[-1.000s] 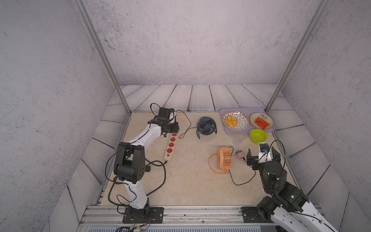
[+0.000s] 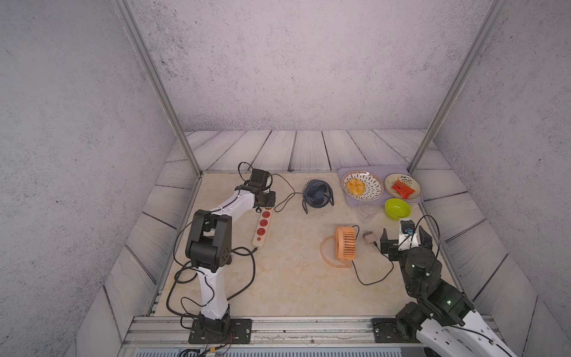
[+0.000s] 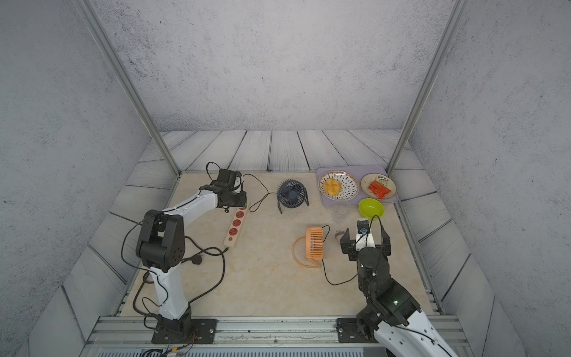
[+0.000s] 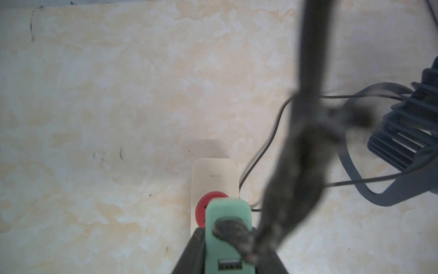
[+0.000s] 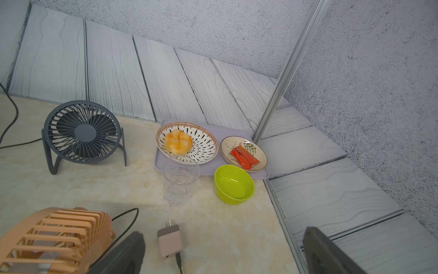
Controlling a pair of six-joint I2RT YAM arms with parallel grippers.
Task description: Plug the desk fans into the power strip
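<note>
In the left wrist view a mint-green adapter plug [image 4: 228, 205] with a USB port sits between the fingers of my left gripper, which is shut on it. The adapter hangs over the far end of the white power strip [image 4: 214, 171], partly covering a red socket [image 4: 204, 209]. Its prongs are hidden, so I cannot tell whether they touch the socket. A dark blue desk fan [image 2: 317, 194] stands right of the strip, its thin black cable running toward the left gripper. My right gripper is open and empty.
An orange fan [image 2: 345, 243] and a pink adapter [image 5: 169, 241] lie near the right gripper. Behind them are a clear cup [image 5: 179, 185], a green bowl [image 5: 233, 185] and a lilac tray [image 5: 207, 169] with dishes. The strip's thick cord loops at front left; mid-table is clear.
The left arm has swung slightly right and its gripper has come down and a little nearer the back, covering more of the strip's far end. The right arm and both fans are unmoved.
</note>
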